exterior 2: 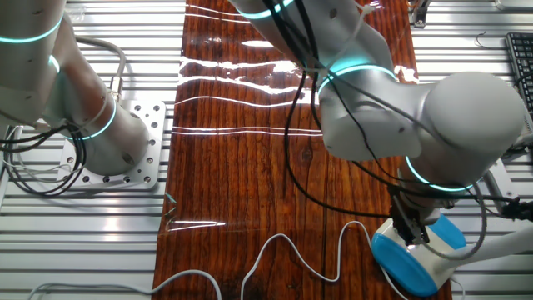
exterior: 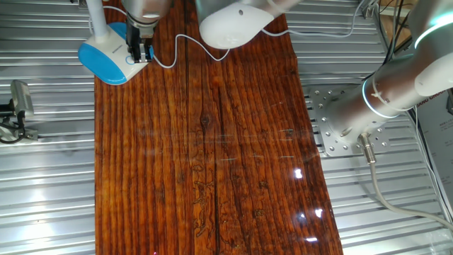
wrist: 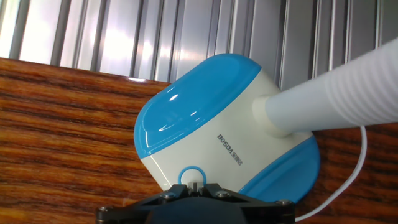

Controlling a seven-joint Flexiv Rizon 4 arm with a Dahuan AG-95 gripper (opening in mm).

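A white and blue lamp base [wrist: 217,140], lettered BOSDA, rests near the table's end, with a round blue-ringed button [wrist: 192,172] on its top. From it rises a thick white ribbed stem [wrist: 339,93]. My gripper is shut with nothing visible between its fingers. In the wrist view its tips overlap the near side of the button; whether they touch it I cannot tell. Exterior view 1 has the gripper [exterior: 141,57] right over the button side of the base [exterior: 106,58]. In exterior view 2, the base [exterior 2: 414,260] is partly covered by gripper and cables.
A white cord [exterior: 195,41] curves over the wooden table [exterior: 205,156] beside the base. Most of the tabletop is bare. My arm's mount [exterior: 354,120] stands off the table's right side, on slatted metal. Black cables [exterior 2: 291,158] hang from my arm.
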